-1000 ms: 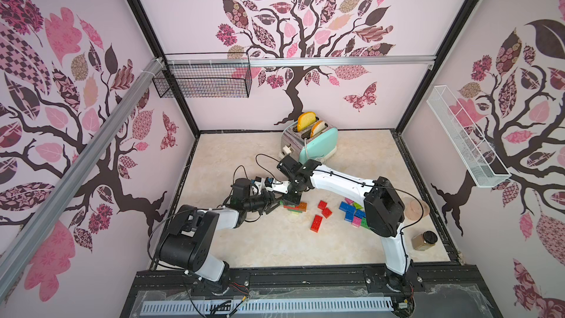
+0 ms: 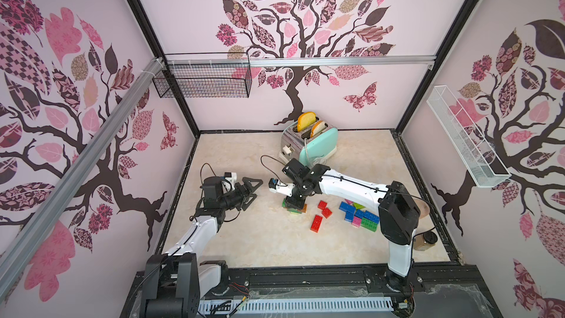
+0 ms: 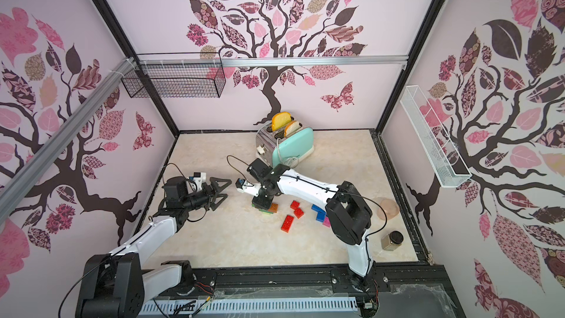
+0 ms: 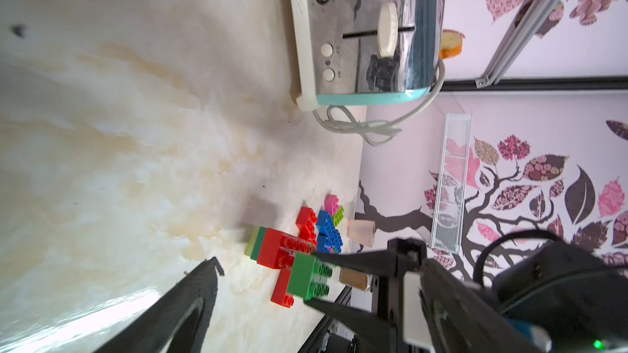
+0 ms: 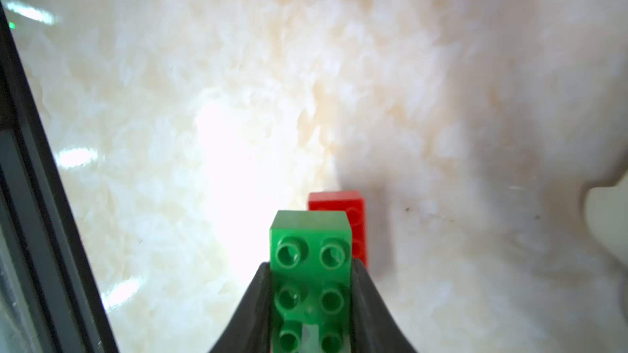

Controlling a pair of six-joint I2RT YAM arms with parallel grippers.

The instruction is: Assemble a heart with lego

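Observation:
My right gripper is shut on a green brick (image 5: 310, 235), held over the table; a red brick (image 5: 337, 201) shows beneath it in the right wrist view. In the left wrist view that green brick (image 4: 301, 277) is between the right fingers, beside a red assembly (image 4: 269, 248) with green layers at its far side. My left gripper (image 2: 252, 194) stands open and empty, left of the right gripper. Loose red bricks (image 2: 316, 222) lie right of centre, with a pile of blue, pink and green bricks (image 2: 353, 212) farther right, partly behind the right arm.
A toaster (image 2: 317, 141) with its cord stands at the back centre. A jar (image 2: 425, 240) is at the front right, a round beige item (image 3: 388, 206) behind it. The table's left and front centre are largely clear.
My left gripper has pulled back leftward from the right gripper and now stands apart. The right gripper has shifted slightly right.

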